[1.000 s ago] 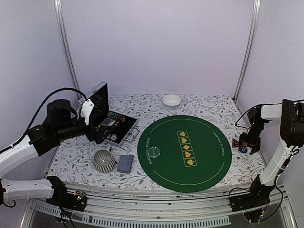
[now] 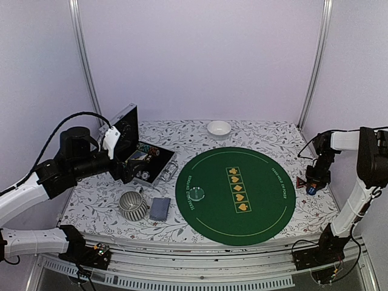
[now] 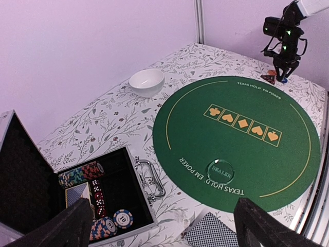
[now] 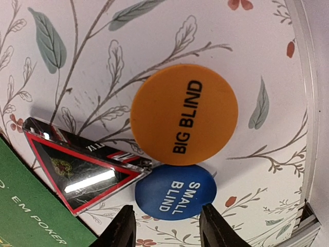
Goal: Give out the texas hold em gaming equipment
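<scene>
My right gripper stands part open just at the blue small blind button [image 4: 175, 191], beside the orange big blind button [image 4: 184, 114] and a black-red triangle [image 4: 79, 172], all on the flowered table right of the green poker mat [image 2: 267, 212]. My left gripper [image 2: 130, 167] is open above the chip case, empty. In the left wrist view the open case [image 3: 133, 185] holds chips [image 3: 85, 174], dice and cards. A clear dealer disc [image 3: 220, 171] lies on the mat.
A white bowl [image 2: 219, 128] stands at the back. A striped pot [image 2: 133, 207] and a grey cloth [image 2: 159, 209] lie at the front left. The back right of the table is clear.
My right gripper has shifted slightly left over the blind buttons since a second ago. The left arm has not moved.
</scene>
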